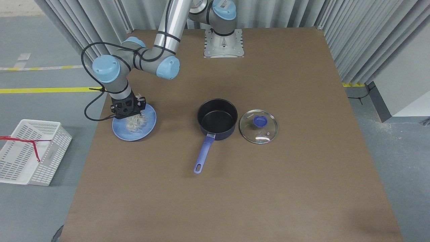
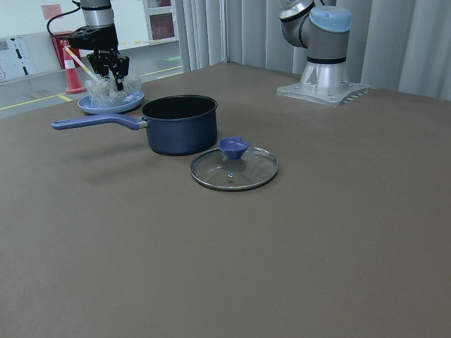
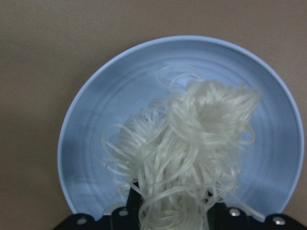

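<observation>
My gripper point(image 1: 128, 109) is low over a blue plate point(image 1: 147, 127) at the table's left side, its fingers down in white noodles point(image 1: 136, 123). In the wrist view the noodle nest point(image 3: 201, 124) fills much of the plate point(image 3: 105, 105) and covers the fingertips at the bottom, so their opening is unclear. A dark blue saucepan point(image 1: 217, 121) with a blue handle stands at mid-table, empty. Its glass lid point(image 1: 258, 133) with a blue knob lies to its right.
The robot base point(image 1: 224, 48) is at the back of the table point(image 1: 282, 181). The front and right of the table are clear. A white basket point(image 1: 48, 161) sits on the floor at the left.
</observation>
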